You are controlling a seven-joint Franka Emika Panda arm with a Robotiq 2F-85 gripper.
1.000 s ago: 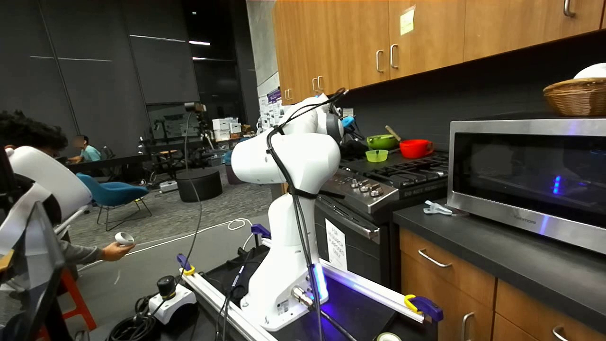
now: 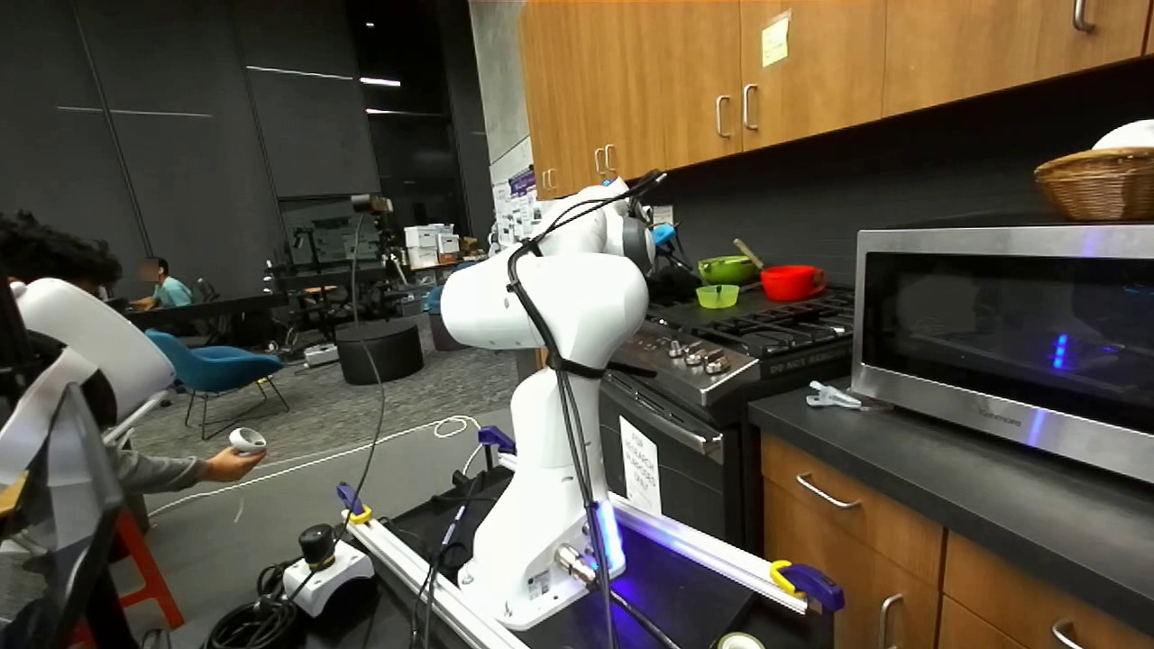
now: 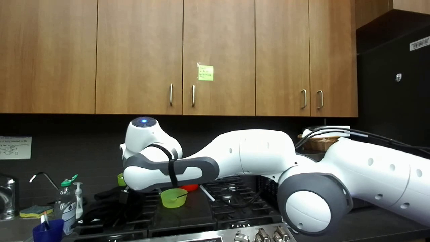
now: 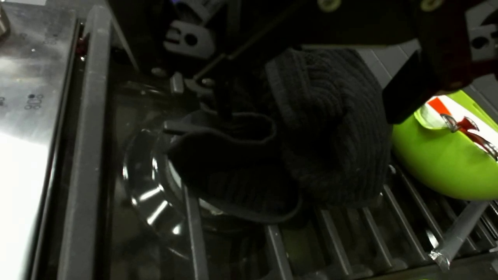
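A dark grey, ribbed knit cloth item point(image 4: 336, 121) lies bunched on the stove grate, with an open fold facing the wrist camera. Over it stands my gripper, open, its dark fingers point(image 4: 404, 91) spread to either side of the cloth. The left finger reaches down by the fold's rim; whether it touches the fabric I cannot tell. In exterior view 2 the black cloth pile point(image 3: 106, 209) sits at the stove's left side, below my wrist. My arm hides the gripper in exterior view 1.
Right of the cloth is a green bowl point(image 4: 443, 158) with things inside. A small light green bowl point(image 3: 173, 198) and a red pot point(image 2: 792, 282) stand on the stove too. Soap bottles point(image 3: 66, 205) and a blue cup point(image 3: 48, 230) are at the left. Cabinets point(image 3: 139, 56) hang above.
The person's hand with the white controller has shifted slightly right and up. My arm looks almost unmoved, and the stove items stay where they were.
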